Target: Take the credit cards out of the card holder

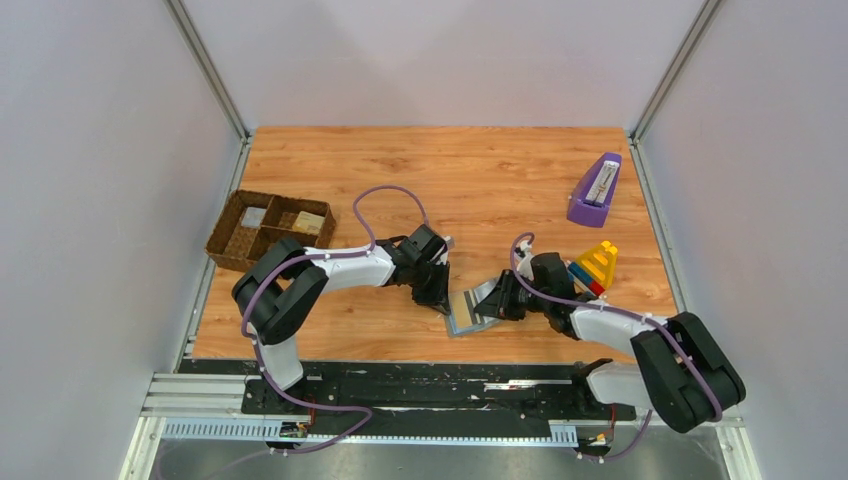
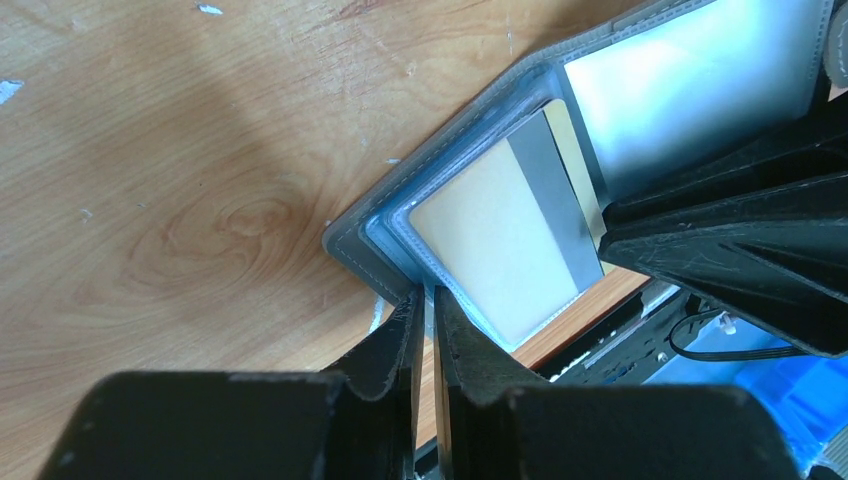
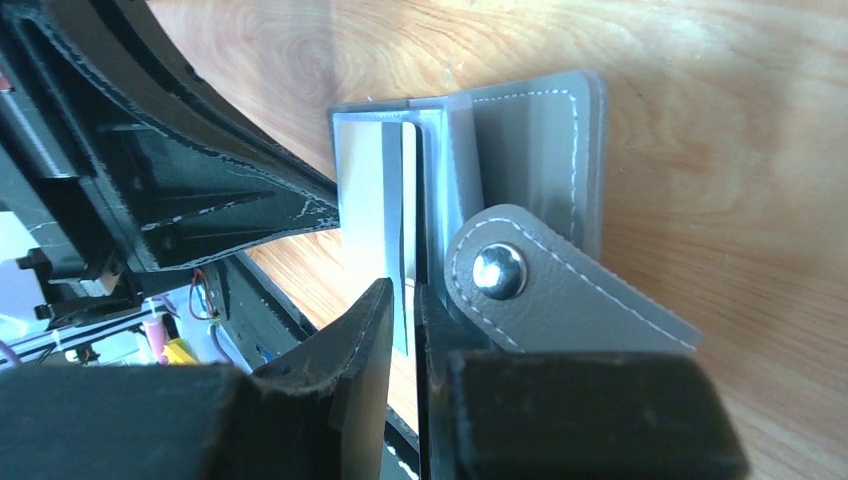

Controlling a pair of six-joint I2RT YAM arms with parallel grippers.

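The grey card holder (image 2: 362, 248) lies unfolded on the table. Tucked in its clear pocket are cards, a cream one (image 2: 495, 235) in front, with a dark band and a yellowish edge (image 2: 572, 155) showing behind it. At the holder's corner, my left gripper is shut on the pocket's edge. My right gripper is over the opposite side, at the cards' exposed edges. Its fingers are slightly apart, and a pale card edge (image 3: 409, 190) runs down into the narrow gap between them; whether they touch it, I cannot tell.
On the left stands a brown divided box (image 1: 228, 232) with card-like items inside. A purple object (image 1: 590, 205) sits at the far right, and yellow (image 1: 600, 262) and coloured blocks lie close to my right arm. The table's middle back is clear.
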